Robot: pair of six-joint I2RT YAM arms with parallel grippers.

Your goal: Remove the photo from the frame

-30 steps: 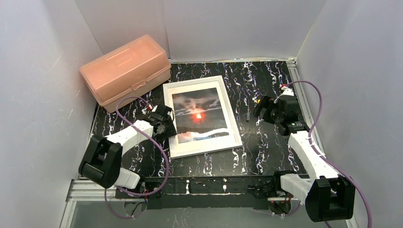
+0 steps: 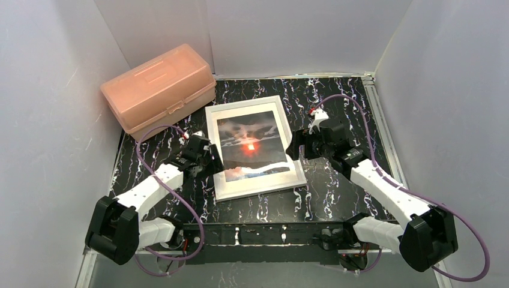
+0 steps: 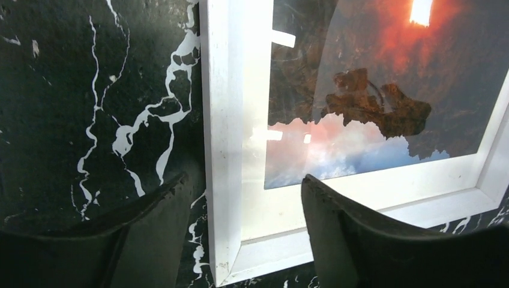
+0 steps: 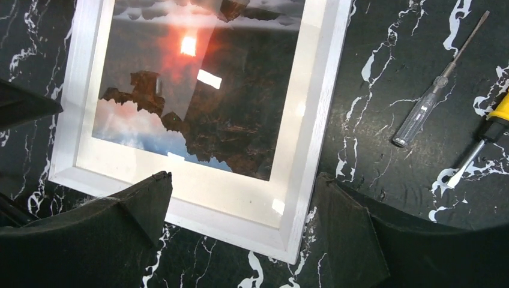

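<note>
A white picture frame [image 2: 255,190] lies flat on the black marbled table, its photo [image 2: 249,144] of a red glow in dark cloud behind glazing with a cream mat. My left gripper hangs over the frame's near-left side, open, a finger either side of the white border, apparently above it. My right gripper hovers at the frame's right side, open, its fingers over the frame's near corner area with nothing held.
A clear screwdriver [image 4: 420,114] and a yellow-handled screwdriver [image 4: 498,117] lie right of the frame. A pink toolbox [image 2: 156,90] fills the back left. Grey walls enclose the table.
My right gripper has moved left and over the frame's right edge. The left arm has shifted slightly, with its gripper staying at the frame's left side.
</note>
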